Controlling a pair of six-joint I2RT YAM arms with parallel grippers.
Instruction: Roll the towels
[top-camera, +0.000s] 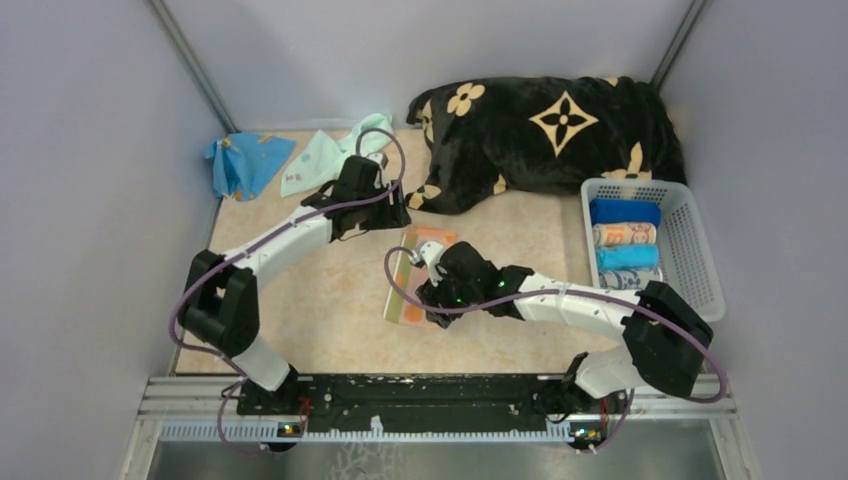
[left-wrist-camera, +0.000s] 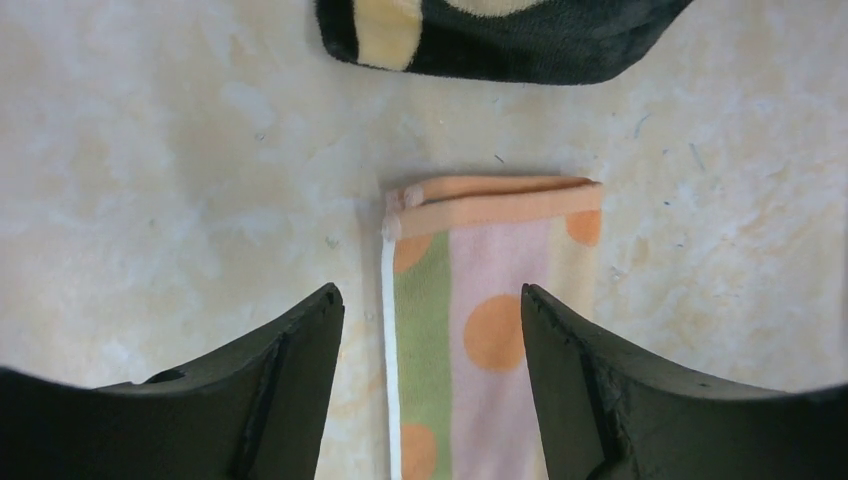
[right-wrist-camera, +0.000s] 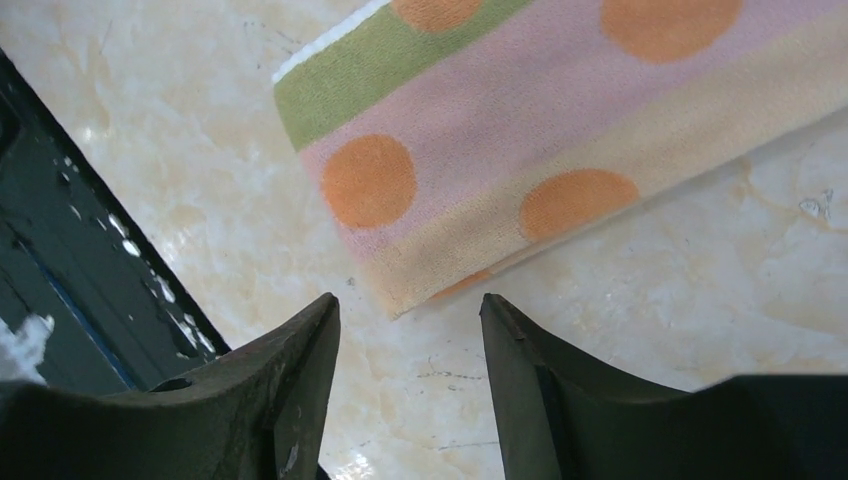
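A folded towel (top-camera: 408, 305) with green and pink stripes and orange dots lies flat in the middle of the table, its long sides running front to back. In the left wrist view, the towel (left-wrist-camera: 490, 300) shows its far short end, where two layered peach hems lie a little offset. My left gripper is open above it, nothing between its fingers. Over the near end of the towel (right-wrist-camera: 450, 190), my right gripper is also open, the towel's corner just beyond its fingertips. In the top view the grippers partly cover the towel.
A grey basket (top-camera: 692, 255) on the right holds several rolled towels. A black patterned cloth (top-camera: 520, 135) is heaped at the back. A mint towel (top-camera: 325, 160) and a blue towel (top-camera: 248, 165) lie at back left. Front left table is clear.
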